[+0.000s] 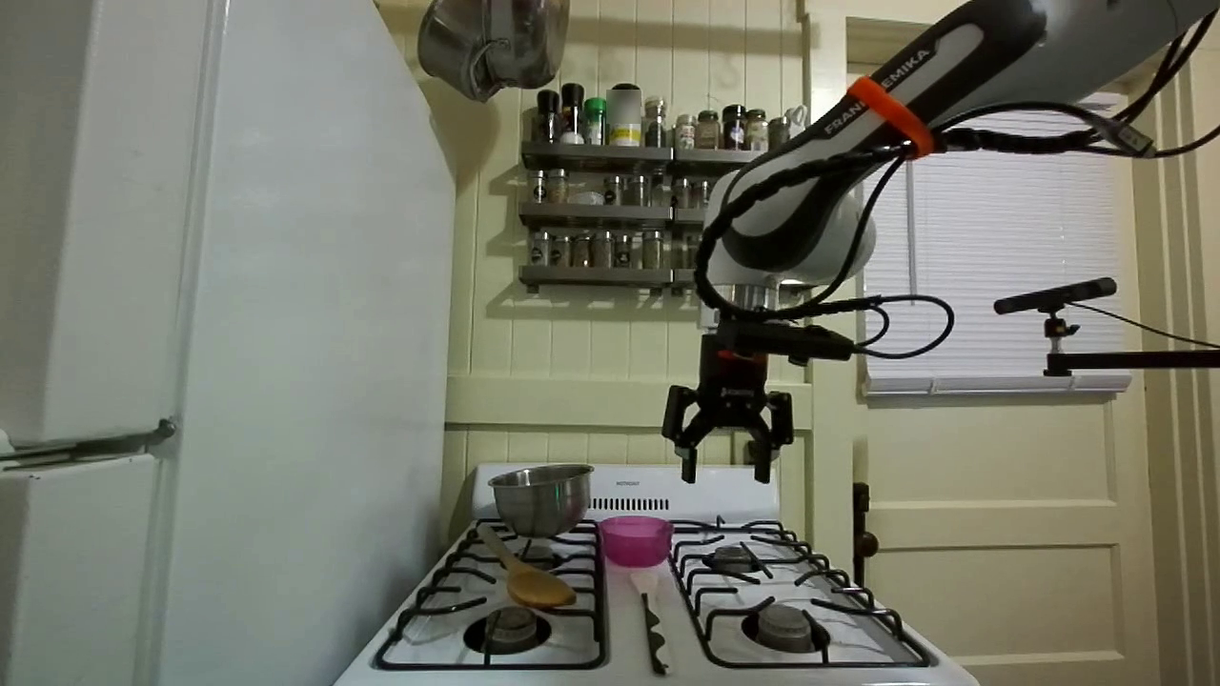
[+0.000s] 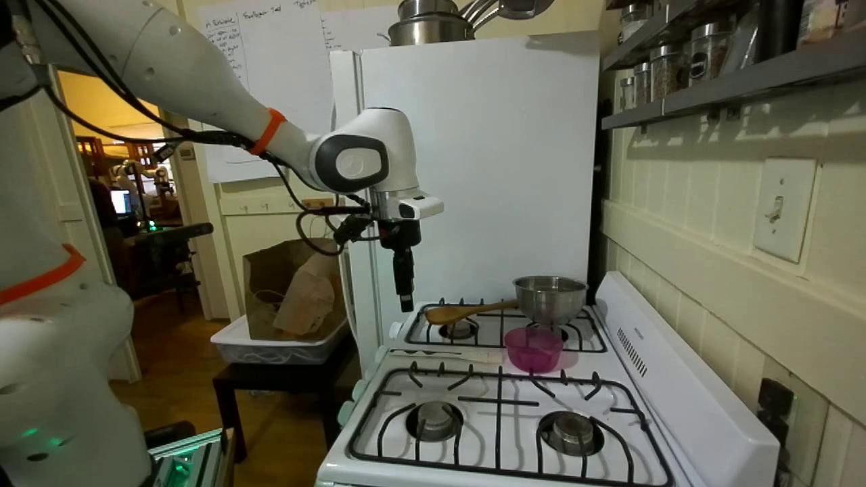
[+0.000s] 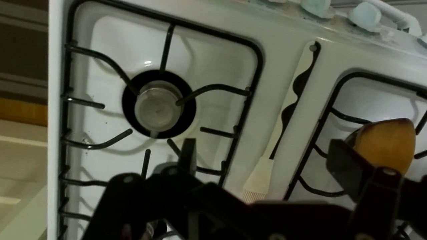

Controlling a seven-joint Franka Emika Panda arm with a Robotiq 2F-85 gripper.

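High over the stove hangs my gripper (image 1: 725, 471), open and pointing down, with nothing between its fingers. On the white strip between the grates lies a brush (image 3: 282, 124) with a white head and a black-and-white wavy handle; in the wrist view it shows ahead of the fingers. The pink bowl (image 2: 533, 349) stands on the same strip toward the back, beside the brush head. A wooden spoon (image 1: 538, 585) rests on the left grate, its handle reaching toward the steel bowl (image 1: 542, 503) at the back left. In the wrist view one finger overlaps the spoon's head (image 3: 390, 146), well above it.
The right-hand grate (image 2: 495, 402) is empty. A tall white fridge (image 1: 309, 343) bounds the left side. Behind the stove are its backguard (image 1: 709, 494) and spice shelves (image 1: 600, 215) on the wall.
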